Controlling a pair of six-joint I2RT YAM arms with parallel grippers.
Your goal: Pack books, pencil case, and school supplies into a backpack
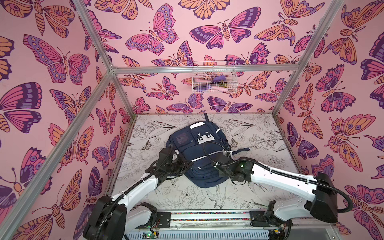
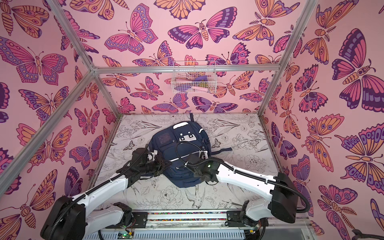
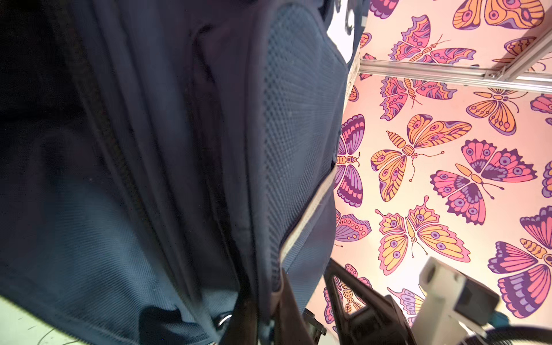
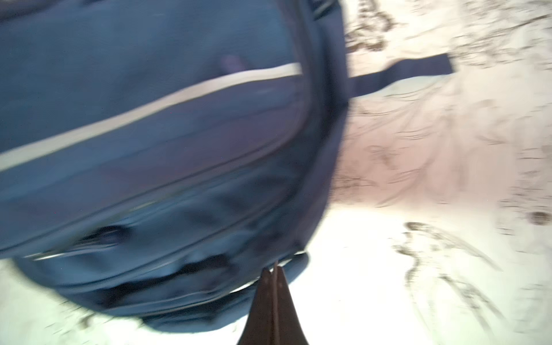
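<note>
A navy backpack (image 1: 202,150) with a white patch lies in the middle of the table. At its near left side, my left gripper is shut on a fold of the backpack's fabric, which runs up from between its fingers in the left wrist view. My right gripper is shut over the backpack's bottom right edge, with nothing showing between its fingertips. White trim (image 4: 155,109) crosses the backpack's front in the right wrist view. No books or pencil case can be made out on the table.
A white wire basket (image 1: 215,83) with purple and pink items hangs on the back wall. Bare patterned table (image 1: 264,140) lies right of the backpack, where a strap (image 1: 240,150) sticks out. The table's near strip is clear.
</note>
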